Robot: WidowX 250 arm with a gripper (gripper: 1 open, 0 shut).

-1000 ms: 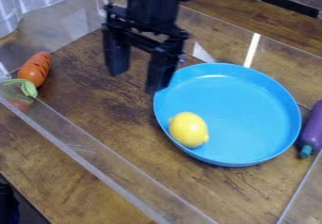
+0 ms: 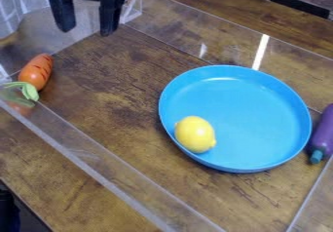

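My black gripper [image 2: 88, 14] hangs at the top left, its two fingers standing apart, open, with nothing visible between them. Its upper body runs out of the frame. Below it at the left lies an orange carrot [image 2: 37, 71] with a pale green top. A blue round plate [image 2: 240, 109] sits right of centre, with a yellow lemon-like object [image 2: 196, 134] in its lower left. A purple eggplant-like object [image 2: 322, 133] lies at the right edge.
Clear plastic walls border the wooden surface [image 2: 111, 104] along the back, left and front. The middle of the surface, left of the plate, is bare.
My gripper has moved from above the middle, near the plate, up and to the left toward the back corner. The objects on the surface look unmoved.
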